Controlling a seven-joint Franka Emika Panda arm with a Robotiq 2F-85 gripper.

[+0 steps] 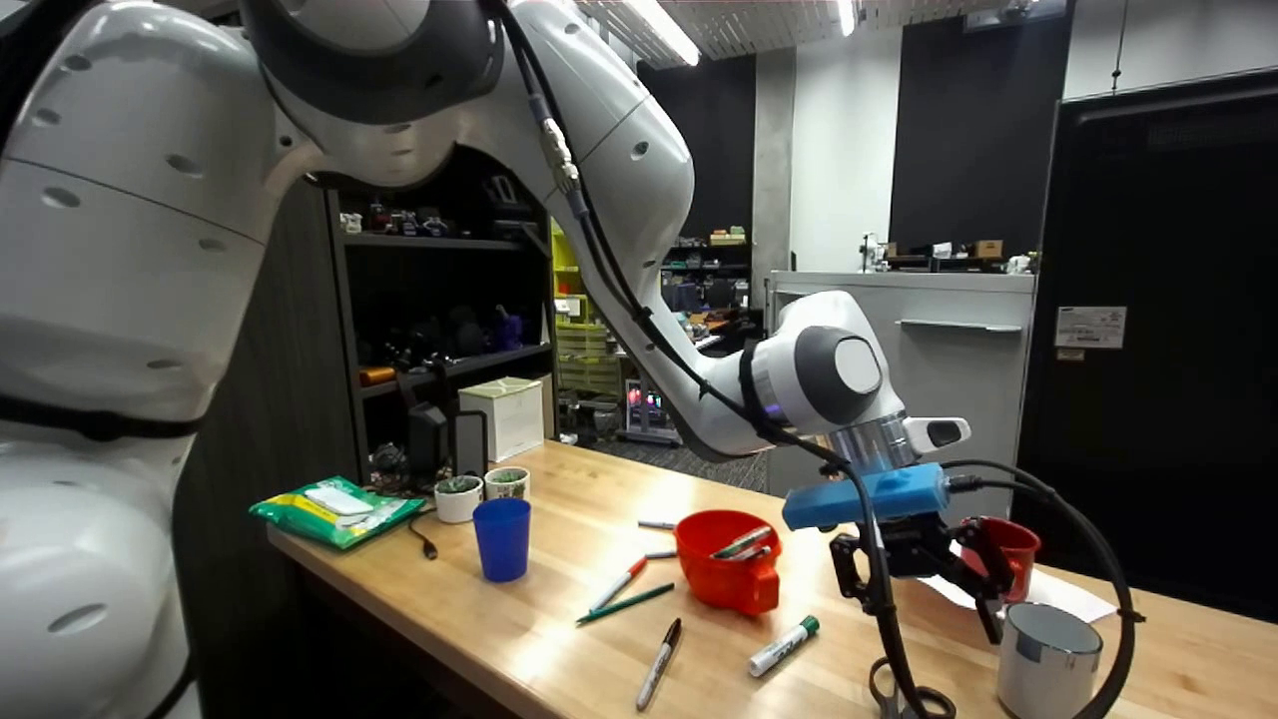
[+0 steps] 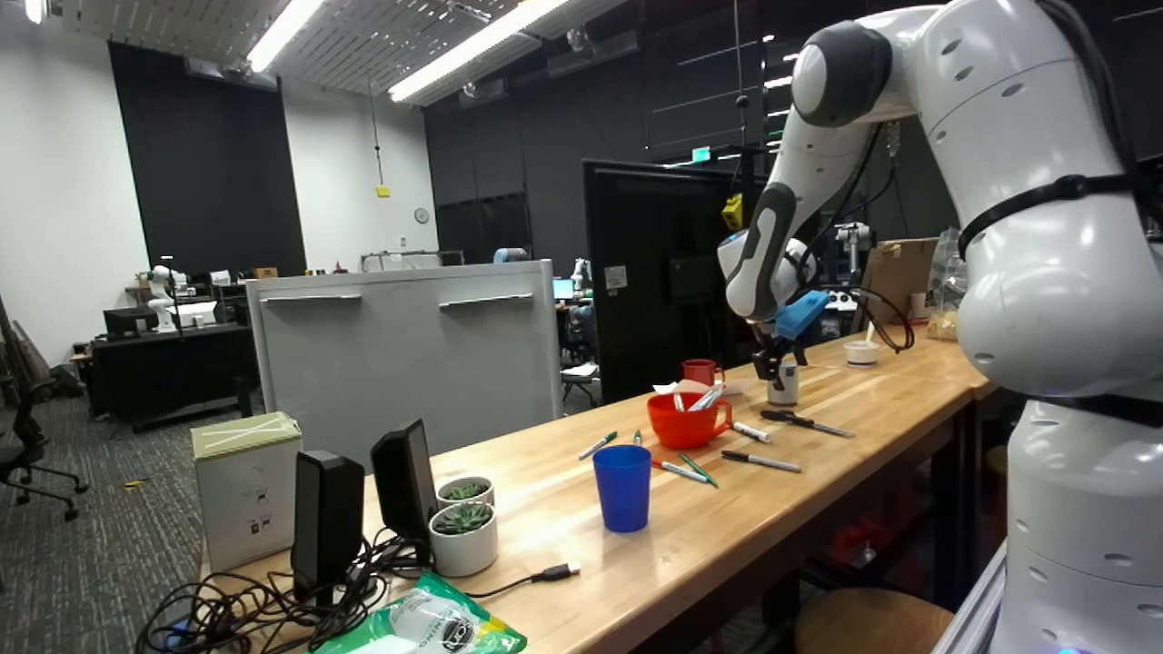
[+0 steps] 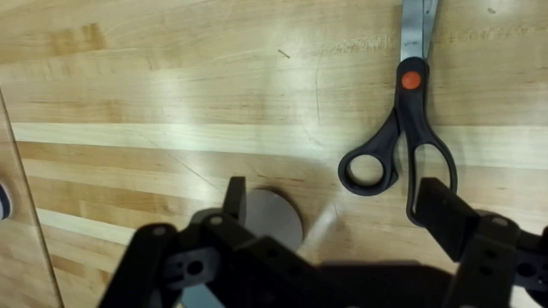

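Note:
My gripper is open above the table, with no object held between its fingers. Black-handled scissors lie flat on the wood in the wrist view, one handle loop close to the right finger in the image. The round grey top of a light cylinder shows beside the left finger, which covers part of it. In exterior view 1 that cylinder stands upright below and to the right of the gripper, and the scissor handles are partly hidden behind a cable.
A large red cup holds markers. Around it lie several pens, including a green-capped marker and a black-capped one. A blue cup stands farther left. Behind the gripper are a red mug and white paper.

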